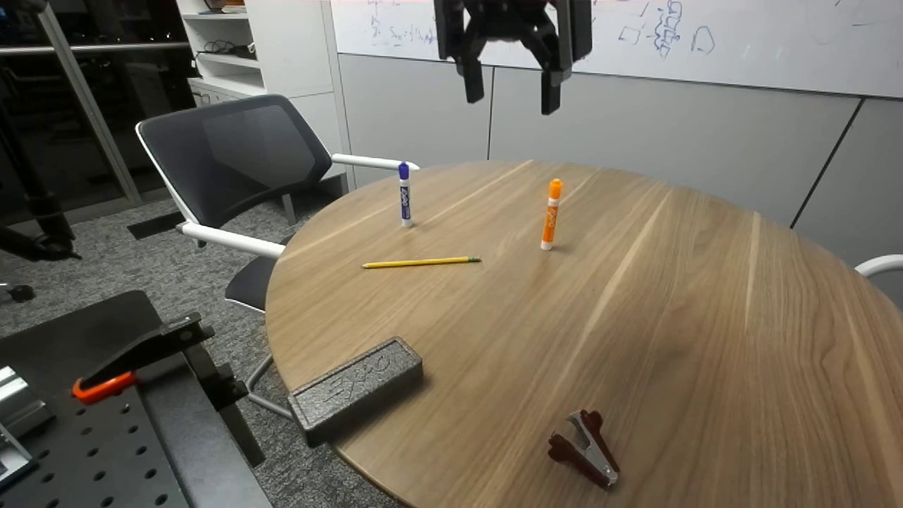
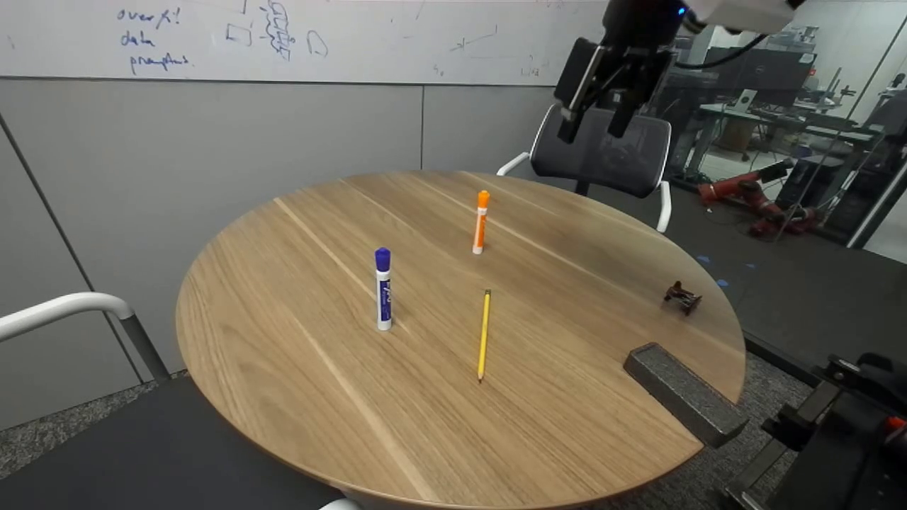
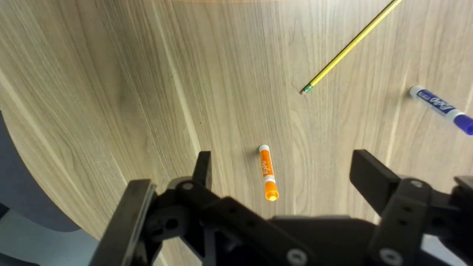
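High over the table, my gripper (image 1: 509, 106) is open, with empty air between its fingertips. An orange marker (image 1: 551, 216) stands upright on its white end, cap up. From the wrist view, the orange marker (image 3: 268, 170) shows below the gap between the fingers, nearer the left one. A blue marker (image 2: 383, 289) also stands upright, off to the right in the wrist view. Between the markers and the table's edge lies a yellow pencil (image 2: 485, 336), flat on the wood. My gripper touches none of these.
A dark grey eraser (image 1: 360, 385) lies at the table's rim, one end overhanging. A brown staple remover (image 1: 586, 449) sits apart on the round table (image 1: 677, 355). Chairs (image 1: 233, 156) surround it. Much of the tabletop is bare.
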